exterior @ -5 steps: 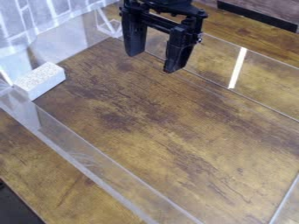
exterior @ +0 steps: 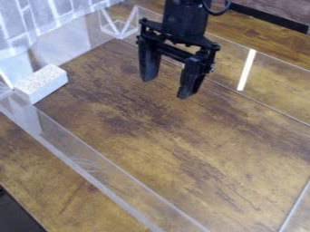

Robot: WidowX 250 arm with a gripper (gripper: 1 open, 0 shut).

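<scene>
The black gripper (exterior: 169, 76) hangs over the upper middle of the wooden floor, pointing down, its two fingers spread apart with only floor visible between them. A small white speckled block (exterior: 42, 83) lies at the far left, against the clear plastic wall, well away from the gripper.
Clear plastic walls (exterior: 97, 172) enclose the wooden work surface (exterior: 182, 154), which is bare across the middle and front. A white strip (exterior: 247, 71) stands at the back right. A sheer white curtain (exterior: 36, 27) fills the top left.
The gripper has come down a little and slightly to the right since a second ago. The white block has not moved.
</scene>
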